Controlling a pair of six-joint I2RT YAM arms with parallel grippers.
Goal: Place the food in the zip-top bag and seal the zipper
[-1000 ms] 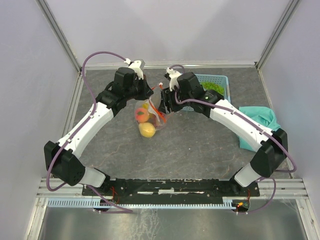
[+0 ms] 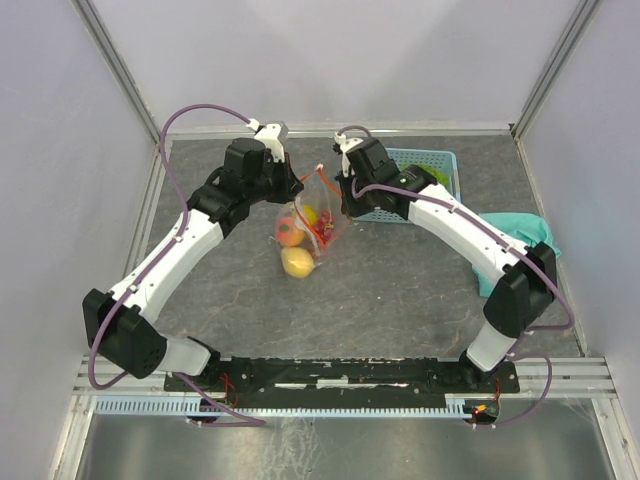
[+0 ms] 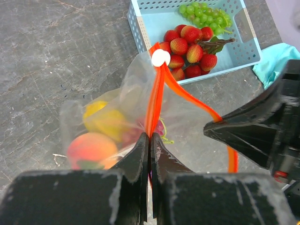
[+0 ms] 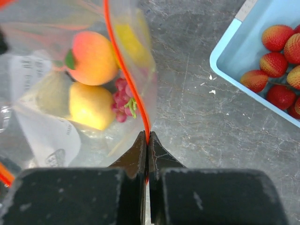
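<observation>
The clear zip bag (image 2: pixel 305 240) with orange zipper edges stands between my grippers, holding a peach (image 4: pixel 93 58), yellow fruits (image 4: pixel 91 105) and red grapes (image 4: pixel 122 101). My left gripper is shut on the zipper near its white slider (image 3: pixel 161 58). My right gripper is shut on the orange zipper strip on the bag's other side, its fingertips together at the strip. In the left wrist view the right gripper's black body appears at the right of the bag.
A light blue basket (image 2: pixel 420 158) of strawberries (image 3: pixel 180 47) and green grapes (image 3: pixel 201 11) sits behind the right arm. A teal cloth (image 2: pixel 515 225) lies at the right. The table front and left are clear.
My right gripper has shifted slightly up and right, drawing its side of the bag outward and opening the mouth wider. My left gripper is almost unmoved.
</observation>
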